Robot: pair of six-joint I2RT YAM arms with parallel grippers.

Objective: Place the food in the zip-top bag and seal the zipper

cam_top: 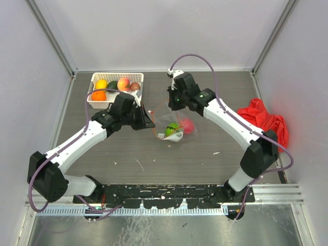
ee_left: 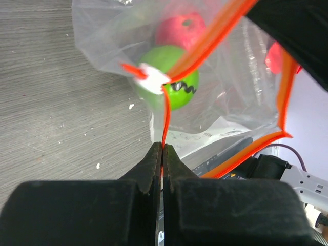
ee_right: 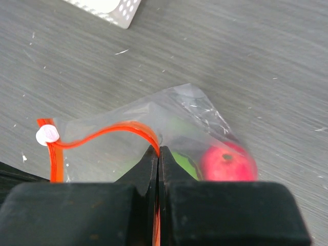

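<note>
A clear zip top bag (cam_top: pixel 163 117) with an orange zipper edge hangs between my two grippers, its mouth spread. Inside it rest a green fruit (ee_left: pixel 173 95) with a dark squiggle and a pinkish-red fruit (ee_right: pixel 228 165). My left gripper is shut on the orange edge, a thin strip of which runs between its fingertips. On another stretch of that edge my right gripper is shut as well. A white slider (ee_right: pixel 47 134) shows on the zipper, nearer the left gripper.
At the back left stands a white basket (cam_top: pixel 142 78) with several fruits. A red cloth (cam_top: pixel 264 122) lies bunched at the right wall. The grey table (cam_top: pixel 123 159) is clear in front of the bag.
</note>
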